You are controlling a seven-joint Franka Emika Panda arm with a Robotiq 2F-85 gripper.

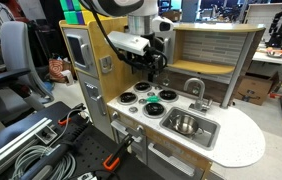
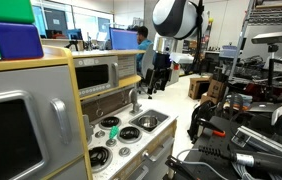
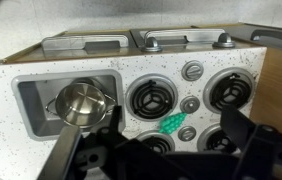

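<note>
My gripper stands open above the toy kitchen's stove, its dark fingers point(image 3: 238, 130) spread wide and nothing between them. Below, on the white speckled counter, a small green object point(image 3: 172, 122) lies among the black coil burners point(image 3: 152, 98); the same green thing point(image 1: 153, 98) shows in exterior view 1, well under the arm. A metal pot point(image 3: 82, 104) with two handles sits in the grey sink point(image 3: 26, 100). From the side, the green object point(image 2: 114, 131) appears beyond the nearer burner point(image 2: 99, 157).
A faucet point(image 1: 200, 92) rises behind the sink. Along the back runs a wooden shelf point(image 1: 203, 67), with a microwave point(image 2: 98, 74) beside it. A tall cabinet point(image 2: 31, 110) closes off one end of the stove. The white counter end point(image 1: 238, 143) is bare.
</note>
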